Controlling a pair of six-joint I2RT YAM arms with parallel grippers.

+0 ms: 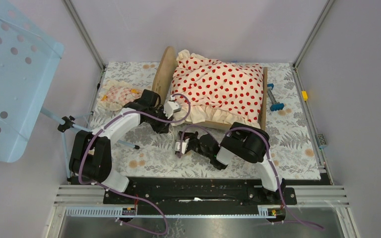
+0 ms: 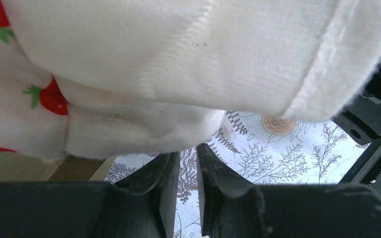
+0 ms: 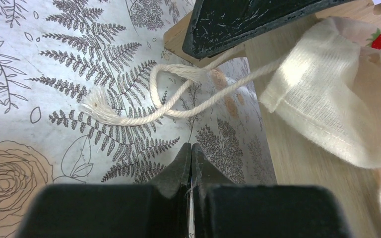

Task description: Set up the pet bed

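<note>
The wooden pet bed holds a strawberry-print cushion with a cream frilled edge. At its front-left corner is my left gripper; in the left wrist view its fingers are slightly apart, nothing visible between them, beneath cream fabric. My right gripper sits low before the bed's front; in the right wrist view it is shut, with nothing visible between its fingertips, near a knotted cream cord lying on the floral mat.
A small frilled pillow lies at the back left. A blue folding frame stands at left, and a blue dumbbell-like object lies right of the bed. Free mat shows at front right.
</note>
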